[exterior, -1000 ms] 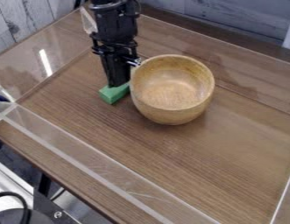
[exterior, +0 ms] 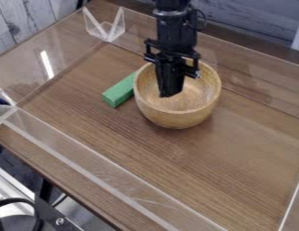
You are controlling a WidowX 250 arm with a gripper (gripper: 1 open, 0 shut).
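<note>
My gripper (exterior: 171,79) points down over a round light wooden bowl (exterior: 182,113), its tip inside the bowl's outline, just left of the middle. I see nothing held; it looks shut, its fingertips dark and small. A green block (exterior: 120,90) lies on the table just left of the bowl, partly hidden behind it.
A clear triangular plastic piece (exterior: 105,25) stands at the back left. The wooden table (exterior: 163,180) is bare in front and to the right. A dark cable (exterior: 25,212) shows at the lower left corner.
My gripper has moved right, from above the green block to over the bowl. The bowl and block stay about where they were.
</note>
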